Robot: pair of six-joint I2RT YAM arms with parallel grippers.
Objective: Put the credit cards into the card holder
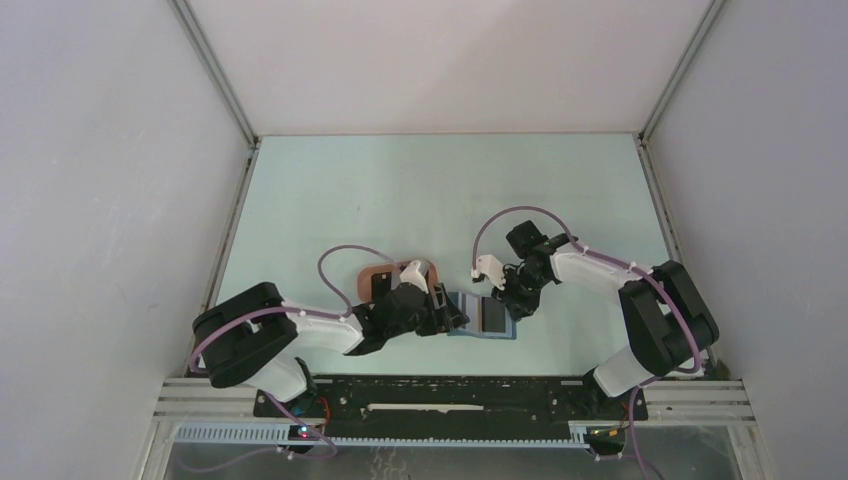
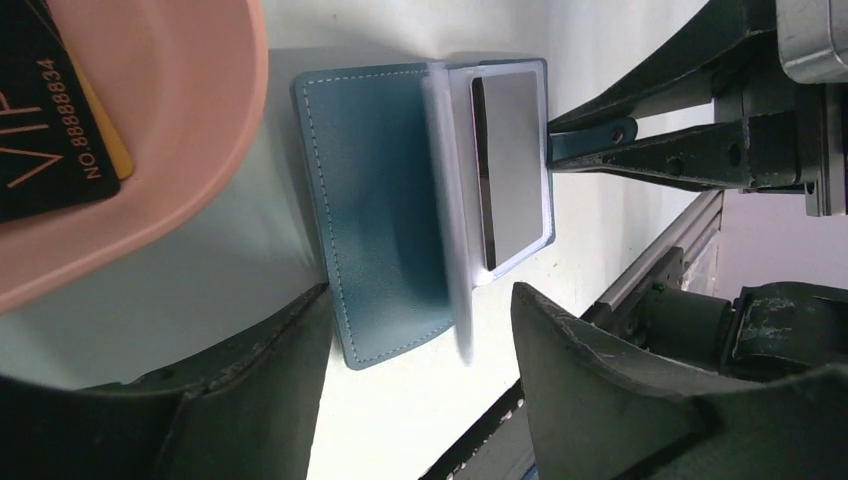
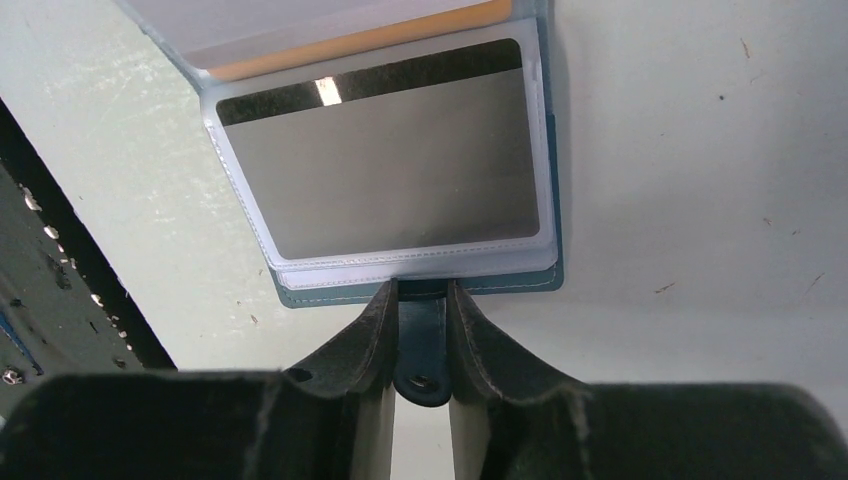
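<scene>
The blue card holder [image 1: 466, 303] lies open on the table, with clear sleeves standing partly up off its cover in the left wrist view. A silver-grey card [image 3: 390, 165] with a dark stripe sits in a sleeve. My right gripper is shut on the holder's blue closure tab [image 3: 421, 350], at the holder's edge. My left gripper is over the other end, its fingers [image 2: 290, 345] apart. The raised sleeve edge [image 2: 455, 230] rises between them without being gripped. A black card [image 2: 45, 115] lies in the pink tray [image 2: 215, 175].
The pink tray [image 1: 364, 283] stands just left of the holder, partly hidden under my left arm. Behind the tray and the holder, the table [image 1: 440, 190] is bare. A dark rail [image 1: 425, 392] runs along the front edge.
</scene>
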